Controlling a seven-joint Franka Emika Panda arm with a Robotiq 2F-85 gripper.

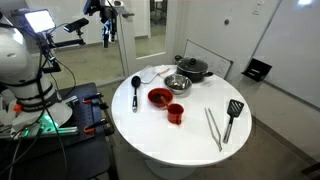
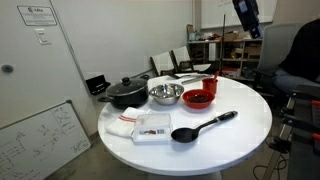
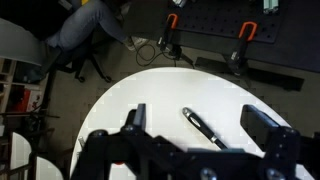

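Observation:
High above the round white table, my gripper stands open, its dark fingers far apart and nothing held between them. Below it in the wrist view lies a dark utensil handle, well out of reach. On the table in exterior view 1 are a black spoon at the left, a red bowl and a red mug near the middle. Behind them sit a steel bowl and a lidded dark pot. Tongs and a black spatula lie toward the right.
A clear container and a white cloth lie beside the spoon in exterior view 2. The dark base table borders the round table. Bare tabletop shows at the front in exterior view 1.

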